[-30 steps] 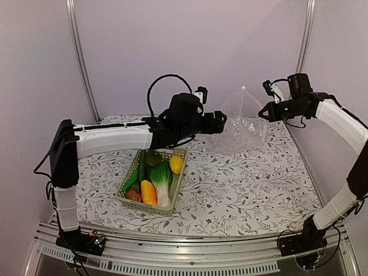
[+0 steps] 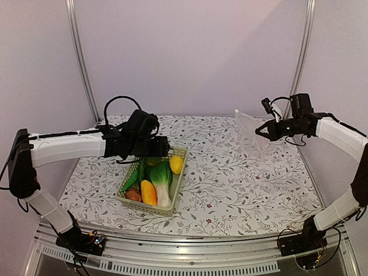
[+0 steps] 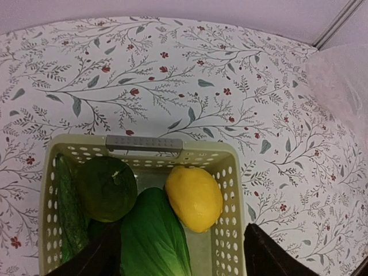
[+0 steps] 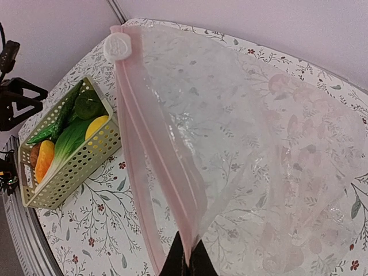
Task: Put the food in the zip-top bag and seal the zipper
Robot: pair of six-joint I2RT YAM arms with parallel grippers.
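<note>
A clear zip top bag [image 4: 230, 126] with a pink zipper strip and a white slider [image 4: 118, 46] hangs from my right gripper, which is shut on the bag's edge. In the top view the bag [image 2: 252, 133] hangs at the back right. My left gripper [image 2: 163, 146] is over the back part of the basket, fingers [image 3: 276, 256] apart, with nothing between them. Inside the basket lie a yellow lemon-like fruit [image 3: 194, 199], a dark green round vegetable [image 3: 107, 188], a bok choy [image 2: 163, 181], an orange-yellow vegetable [image 2: 148, 192], a brown one [image 2: 133, 194] and long green ones [image 3: 69, 207].
The pale green perforated basket [image 2: 183, 153] stands left of centre, its rim and grey handle [image 3: 144, 143] near my left gripper. The flowered table [image 2: 241, 195] is bare in the middle and at the front right.
My left gripper has moved left and down from beside the bag to over the basket. The right gripper came lower with the bag.
</note>
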